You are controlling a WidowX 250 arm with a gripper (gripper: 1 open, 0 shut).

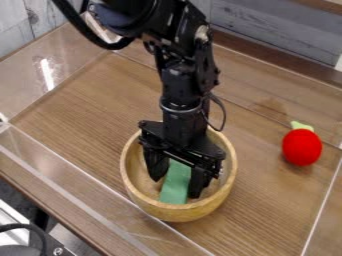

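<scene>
My black gripper (179,158) reaches down into a round tan bowl (187,210), its fingers spread to either side of a green object (174,187) lying in the bowl. Whether the fingertips touch the green object is hard to tell, as the black parts hide some of it.
A red object with a small green top (302,148) sits on the wooden table to the right of the bowl. The table (80,120) is clear just to the left of the bowl, and a transparent plastic holder stands at the back left, partly hidden by the arm. A white wall stands at the back, and a black cable lies at the lower left edge.
</scene>
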